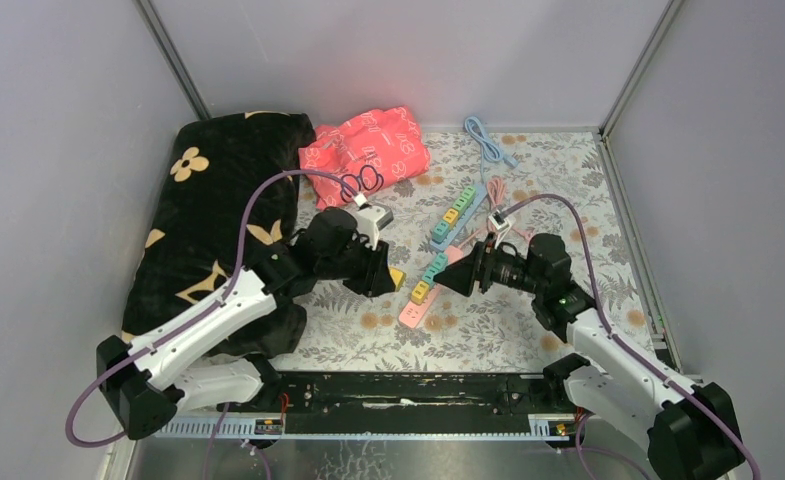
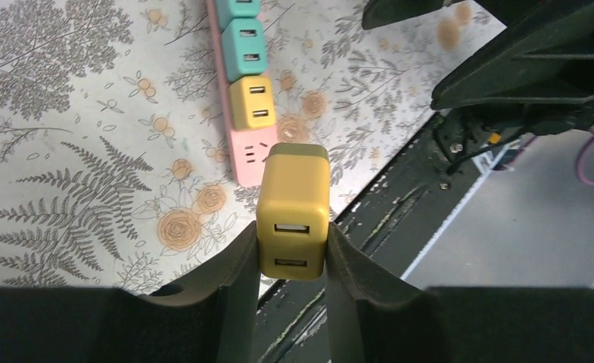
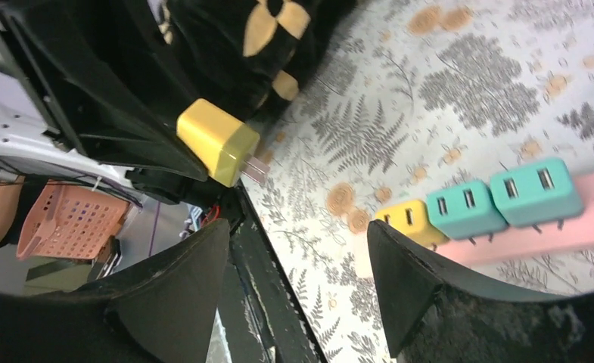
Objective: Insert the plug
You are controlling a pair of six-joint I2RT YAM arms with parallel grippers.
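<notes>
My left gripper is shut on a yellow plug, held above the table left of the pink power strip (image 1: 412, 316); its metal prongs (image 3: 254, 168) show in the right wrist view. The pink strip carries a yellow plug (image 2: 253, 101) and teal plugs (image 2: 244, 47), with a bare socket section (image 2: 251, 153) at its end. My right gripper (image 1: 446, 280) is open and empty, over the right side of the pink strip.
Behind lie a blue strip (image 1: 442, 232) with several plugs, coiled cables (image 1: 474, 128), a pink bag (image 1: 373, 140) and a dark patterned cushion (image 1: 198, 220). The table's front edge drops to a black rail.
</notes>
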